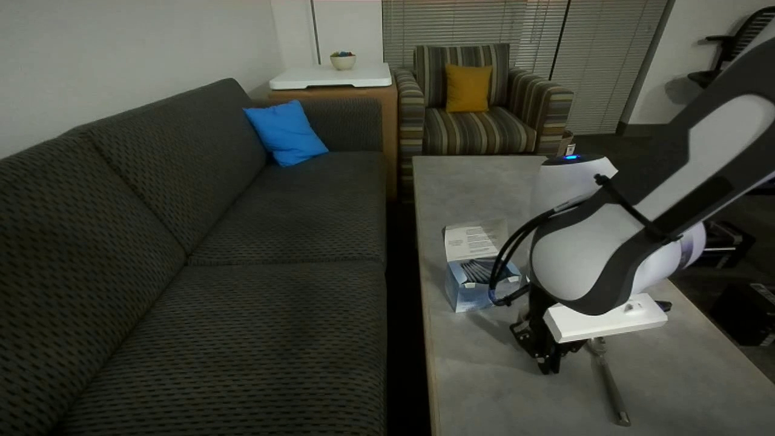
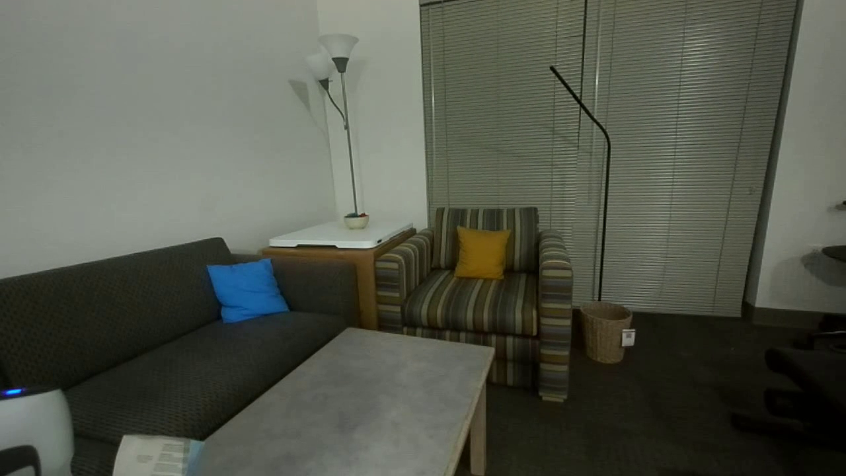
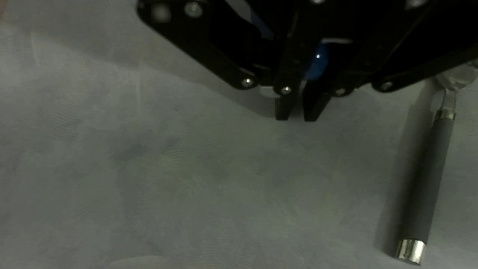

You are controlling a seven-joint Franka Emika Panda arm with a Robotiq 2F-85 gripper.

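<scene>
My gripper is shut on a small blue object (image 3: 317,62), with a narrow gap left between its fingertips. Only a shiny blue part shows behind the fingers, so what it is cannot be made out. In exterior view 1 the gripper (image 1: 550,366) points down, low over the grey table, and hides the blue object there. A utensil with a grey handle (image 3: 430,175) and metal ends lies on the table just right of the fingers. Its head is partly cut off in the wrist view.
An opened light-blue box (image 1: 472,287) with its white lid raised and dark items inside stands behind and left of the gripper. The table (image 1: 487,385) is bare in front and to the left. A dark sofa (image 1: 290,327) runs along the left side.
</scene>
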